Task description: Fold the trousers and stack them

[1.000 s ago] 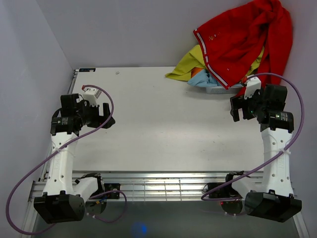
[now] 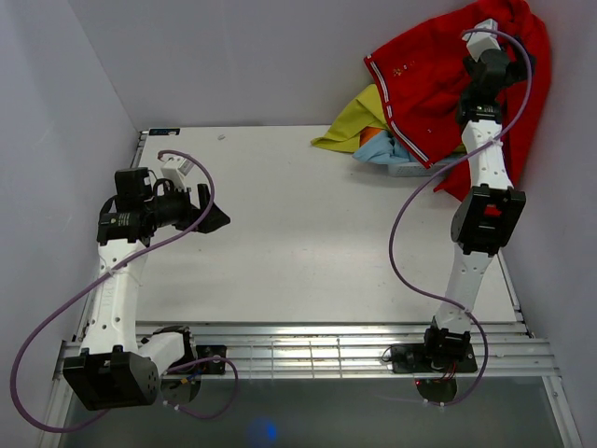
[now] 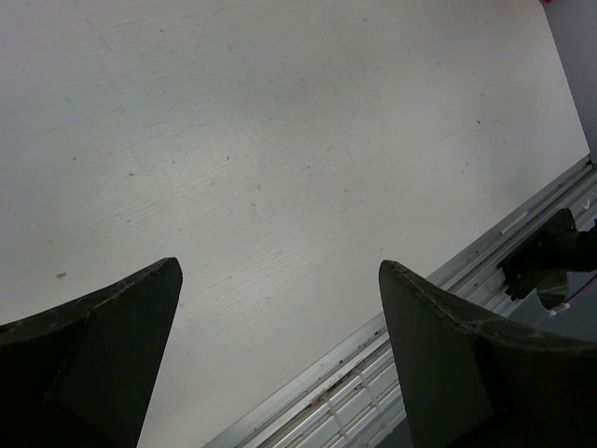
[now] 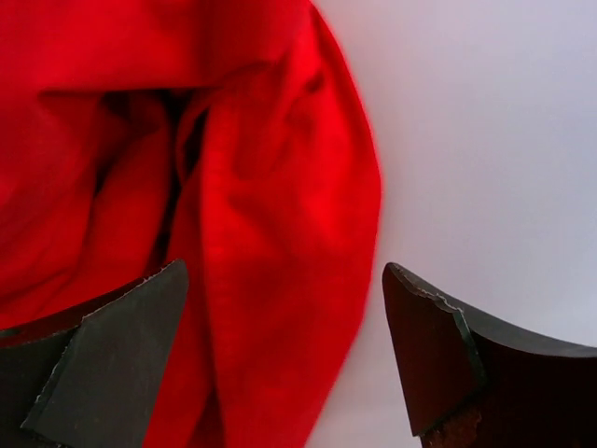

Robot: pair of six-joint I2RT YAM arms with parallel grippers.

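Observation:
Red trousers (image 2: pixel 429 79) with white-striped edges lie heaped at the back right of the table, draped over other cloth. My right gripper (image 2: pixel 511 63) is over their right part. In the right wrist view its fingers are spread wide above the red trousers (image 4: pixel 280 205), with folds of red below and a pale surface to the right. No cloth is visibly pinched. At the table's left side, my left gripper (image 2: pixel 210 210) stands open above bare table, nothing between its fingers.
Yellow-green cloth (image 2: pixel 350 121), blue cloth (image 2: pixel 381 147) and a bit of orange show from under the red, in a pale bin (image 2: pixel 410 170). Walls close in at the back and right. The white table (image 2: pixel 280 233) is clear in the middle.
My right arm has reached from the right side of the table to above the red trousers at the back, swinging to the right and rising. The left gripper has shifted only slightly.

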